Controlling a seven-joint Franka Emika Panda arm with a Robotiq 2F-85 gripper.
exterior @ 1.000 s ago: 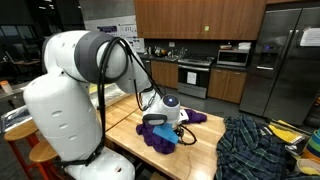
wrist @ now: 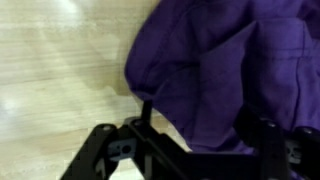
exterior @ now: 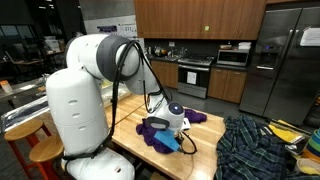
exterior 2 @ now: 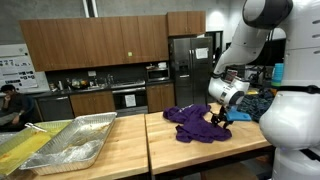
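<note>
A dark purple cloth lies crumpled on the wooden table; in exterior view 1 the arm covers part of the cloth (exterior: pixel 150 131). From exterior view 2, the cloth (exterior 2: pixel 200 130) spreads in folds to the left of my gripper (exterior 2: pixel 222 121). My gripper (exterior: pixel 186 143) points down, low over the table at the cloth's near edge. In the wrist view, the fingers of my gripper stand apart, with a folded corner of cloth (wrist: pixel 190 95) below and between them. Whether they touch the fabric is unclear.
Bare table (wrist: pixel 60 90) shows to the left in the wrist view. Dark crumpled fabric (exterior: pixel 245 147) lies right of the table in exterior view 1. A foil-like tray (exterior 2: pixel 75 145) stands at the left in exterior view 2.
My gripper has come down closer to the table and shifted slightly right in exterior view 1. The cloth shows no clear movement.
</note>
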